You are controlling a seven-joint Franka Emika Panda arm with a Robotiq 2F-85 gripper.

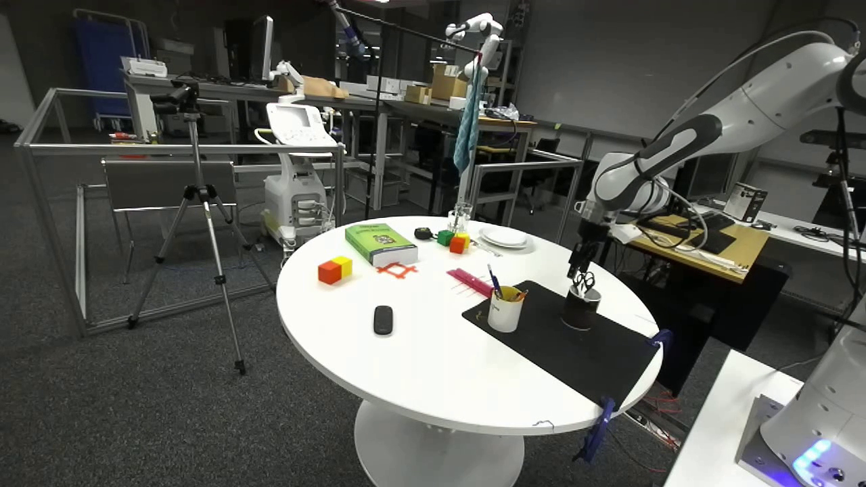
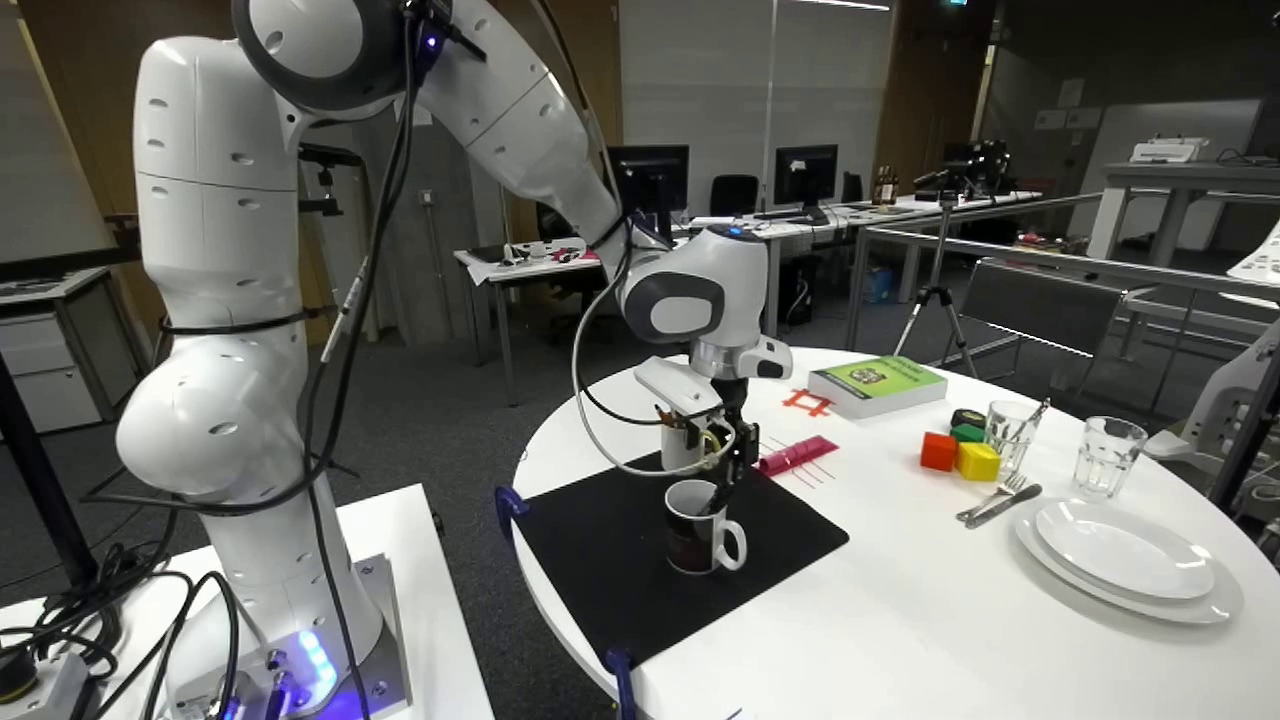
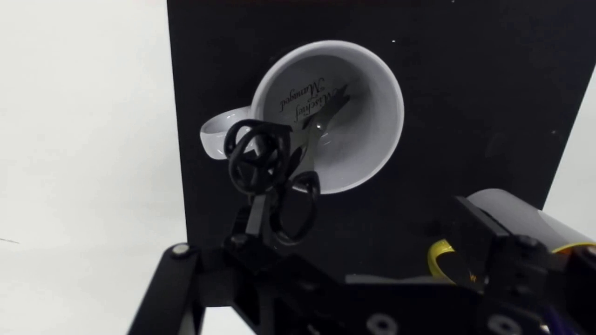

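Note:
A dark mug (image 1: 580,312) with a white inside stands upright on the black mat (image 2: 600,564). Black-handled scissors (image 3: 260,162) lean in the mug (image 3: 385,111), blades down, with their handles over the rim on the handle side. My gripper is open just above and beside the mug. One finger (image 3: 257,215) is right at the scissors' handles; whether it touches them I cannot tell. The other finger stands well apart, near the white cup, and nothing is clasped between the two. In exterior view 2, the gripper's tips are partly hidden beside the mug.
Close by is a white cup (image 1: 504,315) with pens and a yellow inside. Beyond it lie a pink-red object (image 1: 469,281), a green book (image 1: 381,245) and colored blocks (image 2: 956,454). Plates (image 2: 1125,554) and glasses stand farther off. The white table's front is mostly clear.

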